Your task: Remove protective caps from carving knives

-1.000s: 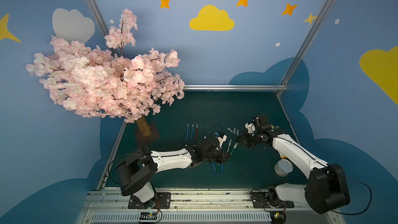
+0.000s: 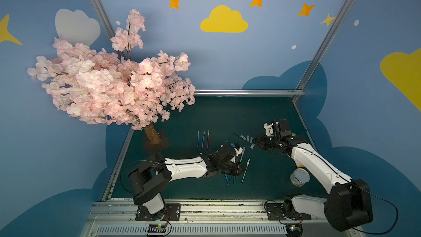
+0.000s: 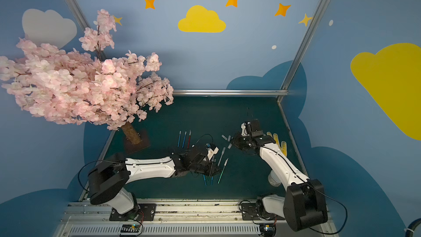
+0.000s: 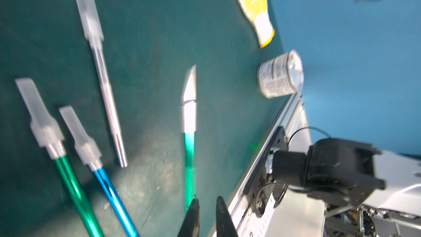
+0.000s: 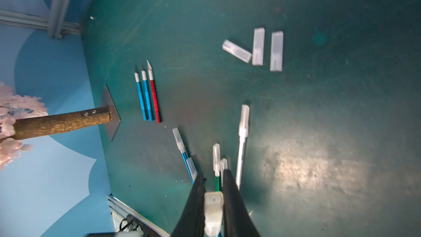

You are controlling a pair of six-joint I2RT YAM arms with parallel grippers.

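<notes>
A knife with a green handle (image 4: 189, 149) shows its bare blade, pointing away from my left gripper. That gripper is part open, and the handle's end is beside its left fingertip with nothing clearly between the fingers. My right gripper is shut on a pale translucent cap (image 5: 213, 215), above and apart from the knives. Still capped in the left wrist view are a silver knife (image 4: 105, 87), another green knife (image 4: 74, 188) and a blue knife (image 4: 111, 193). One more capped blue knife (image 5: 184, 154) shows in the right wrist view.
Three loose caps (image 5: 258, 46) lie near the table's middle. Three uncapped knives, one of them red (image 5: 154, 98), lie in a row near the tree trunk (image 5: 61, 122). A can (image 4: 278, 75) and a yellow glove (image 4: 252, 0) occupy the right side.
The right gripper has moved up and back with the cap, parting from the green knife. The left gripper has shifted slightly toward the front, and the blade now shows bare.
</notes>
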